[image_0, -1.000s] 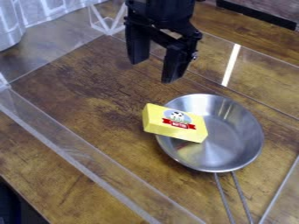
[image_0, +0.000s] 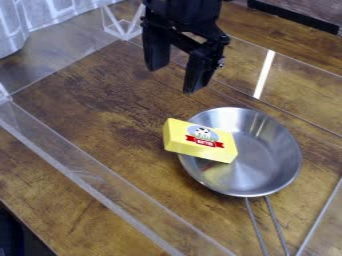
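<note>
My black gripper (image_0: 181, 62) hangs over the upper middle of the wooden table, its two fingers apart with nothing between them. Below it, toward the right, a steel pan (image_0: 259, 152) lies with its wire handle pointing to the front. A yellow box (image_0: 187, 135) with a cartoon label and red banner rests across the pan's left rim, partly inside it.
Clear plastic strips or edges border the table (image_0: 94, 110) on the left and right. A crumpled white sheet (image_0: 27, 25) is at the far top left. The left middle of the table is bare.
The gripper has shifted very slightly, its fingers a touch higher. The pan and yellow box have not moved.
</note>
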